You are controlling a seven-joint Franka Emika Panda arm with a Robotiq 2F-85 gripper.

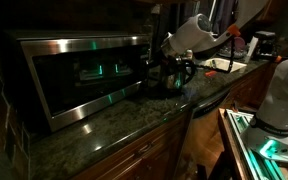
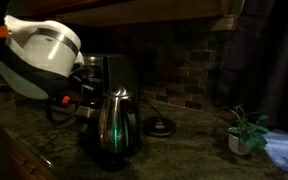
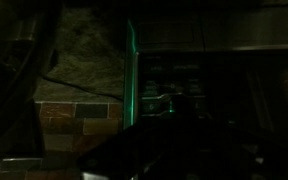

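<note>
Dark and hard to make out, my gripper reaches up from the bottom of the wrist view in front of the microwave's control panel (image 3: 172,82). It is shut, with nothing showing between its fingers. The silver microwave (image 1: 92,77) stands on the counter, its front lit by green reflections. In the second exterior view my white arm (image 2: 42,55) comes in from the left near the microwave's side. A shiny metal kettle (image 2: 119,125) stands upright in the foreground there and blocks part of the view. Any contact between gripper and panel is too dark to judge.
A round black base (image 2: 159,126) with a cord sits behind the kettle. To the right are a potted plant (image 2: 246,132) and a pale cloth (image 2: 286,150). Bare dark counter (image 1: 104,138) runs before the microwave; a sink (image 1: 222,65) lies farther along.
</note>
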